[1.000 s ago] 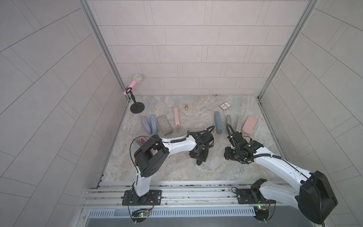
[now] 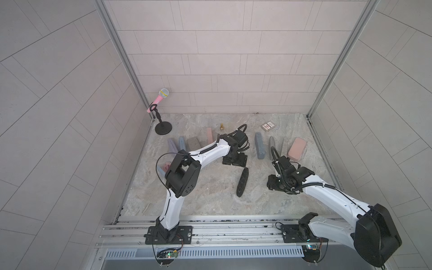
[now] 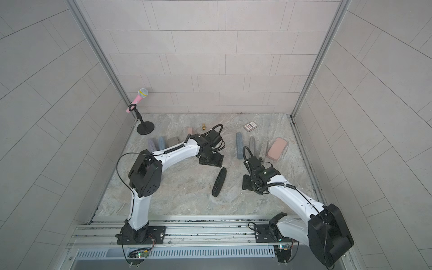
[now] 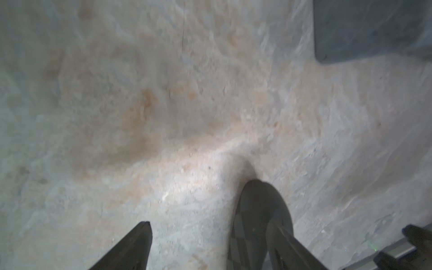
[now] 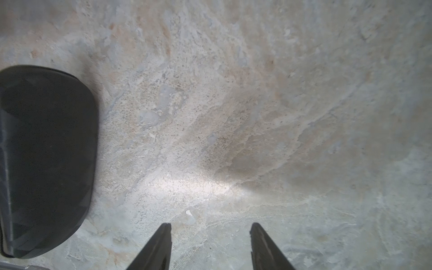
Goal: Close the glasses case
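Note:
A long black glasses case (image 2: 242,181) lies in the middle of the table, its end (image 5: 49,157) at the left of the right wrist view. It looks closed in the top views, though its lid is hard to tell. My left gripper hangs above and just behind it, fingers apart with nothing held; the case's tip shows below between them, by the right finger. My right gripper stands open to the right of the case, with nothing between its fingers.
Several coloured cases line the back, among them a blue one (image 2: 259,145) and a pink one (image 2: 297,148). A pink microphone on a stand (image 2: 163,127) is at the back left. Bare table surrounds the black case.
My left gripper has moved away from over the black case toward the back, uncovering it. My right arm has not moved.

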